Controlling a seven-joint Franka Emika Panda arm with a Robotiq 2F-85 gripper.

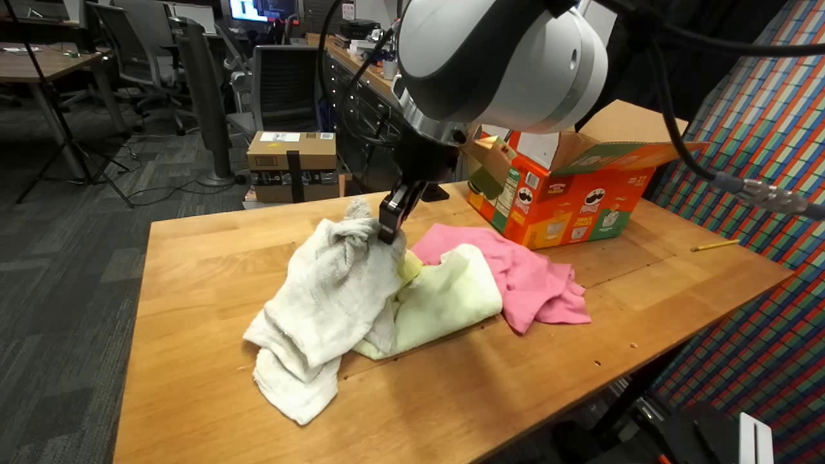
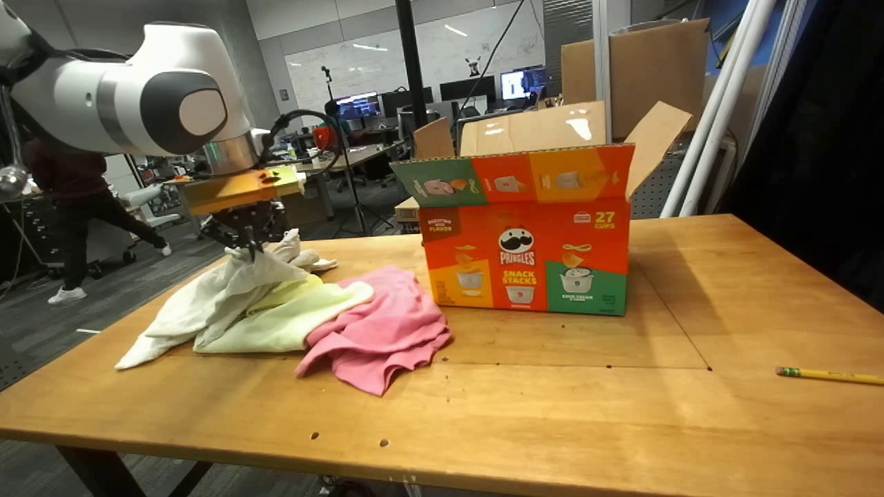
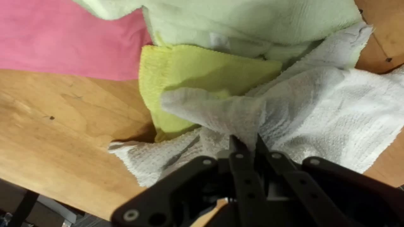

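Note:
In the wrist view my gripper is shut on a fold of the white towel (image 3: 333, 109), the cloth bunched between its fingertips. The towel drapes over a yellow cloth (image 3: 181, 72) and part of a pale green towel (image 3: 242, 19). From exterior view 1, the white towel (image 1: 325, 301) rises toward the gripper (image 1: 390, 228) while its lower corner lies on the table. A pink cloth (image 1: 510, 270) lies right of the pale green towel (image 1: 448, 301). The fingertips are partly hidden by cloth in exterior view 2.
An open orange Pringles carton (image 2: 522, 240) stands on the wooden table (image 2: 580, 414) beyond the cloths, flaps raised. A pencil (image 2: 829, 376) lies near the table's right side in exterior view 2. The table's front stretch is bare.

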